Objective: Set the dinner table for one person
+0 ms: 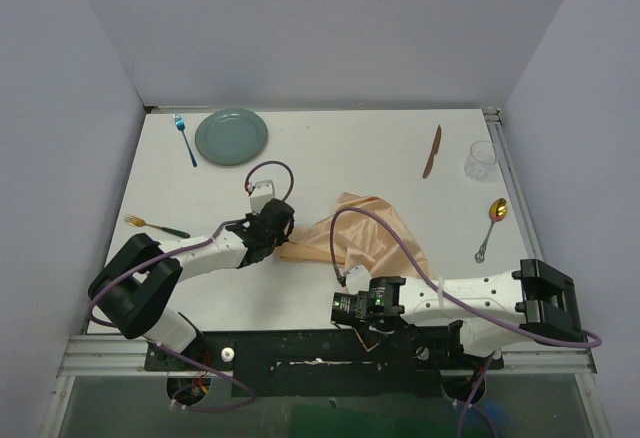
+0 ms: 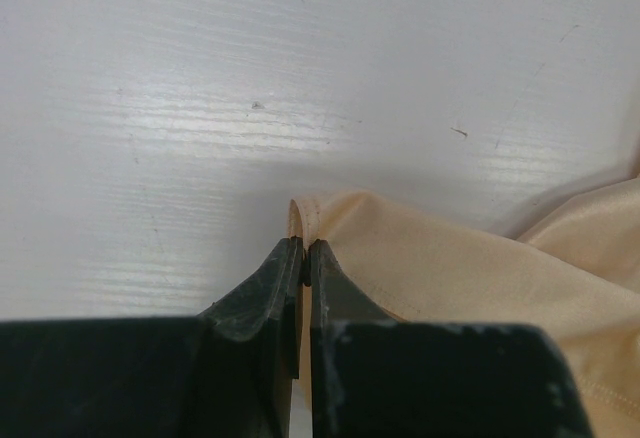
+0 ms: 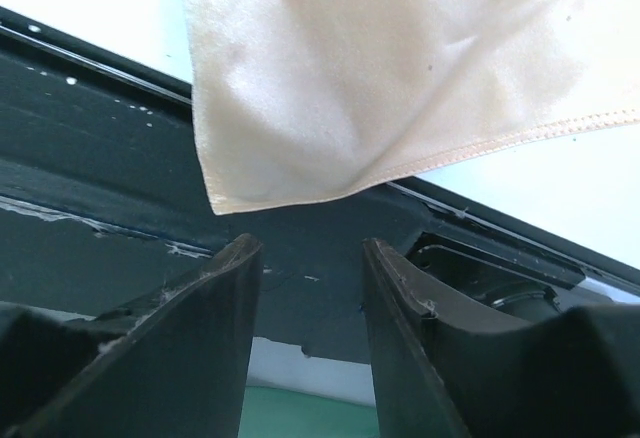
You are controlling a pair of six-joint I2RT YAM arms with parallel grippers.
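A peach napkin [image 1: 375,228] lies rumpled across the middle of the table, partly covered by the right arm. One corner of the napkin [image 2: 400,268] is pinched between the fingertips of my left gripper, which is shut on it. My right gripper is open at the table's front edge, nothing between its fingers. Just beyond them, another napkin corner [image 3: 240,178] reaches over the edge. At the back left are a teal plate [image 1: 231,137] and a blue fork [image 1: 186,140]. A gold fork [image 1: 157,227] with a dark handle lies at the left.
Toward the right lie a brown-handled knife [image 1: 432,152] and a gold-and-silver spoon [image 1: 490,229], with a clear glass [image 1: 480,160] behind. Dark rail [image 3: 70,148] runs along the front edge. White table is bare at back centre.
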